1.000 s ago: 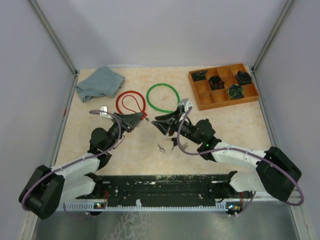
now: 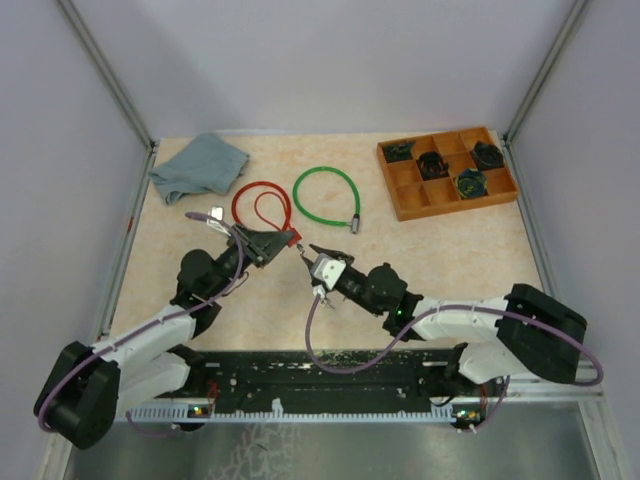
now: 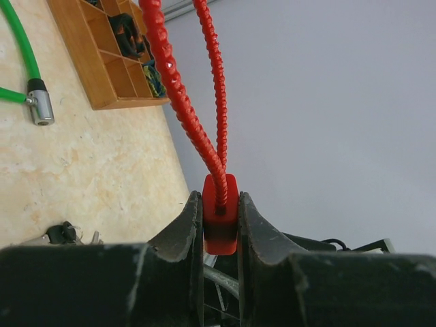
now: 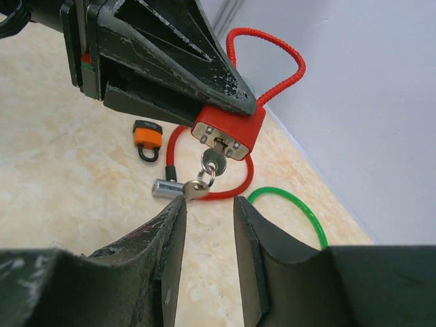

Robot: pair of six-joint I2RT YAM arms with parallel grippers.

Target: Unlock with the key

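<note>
In the left wrist view a small red padlock [image 3: 221,221] with a red cord shackle is clamped between the fingers of my left gripper. From the right wrist view, the keyhole face of this padlock [image 4: 229,129] is visible, with a silver key [image 4: 214,161] at its keyhole and a ring linking a second key [image 4: 195,189]. Opposite the lock is my right gripper, open, its fingers apart on either side of the hanging key's line of sight. Whether its tips reach the keys cannot be told.
Behind lie a red cable lock [image 2: 262,186], a green cable lock [image 2: 330,170], and an orange padlock [image 4: 147,136]. A wooden compartment box [image 2: 410,205] stands back right, a grey cloth [image 2: 200,165] back left. More keys [image 2: 326,298] lie beneath the right gripper.
My right arm has moved left and turned its gripper beside the lock. The left gripper, with the red padlock, has shifted slightly.
</note>
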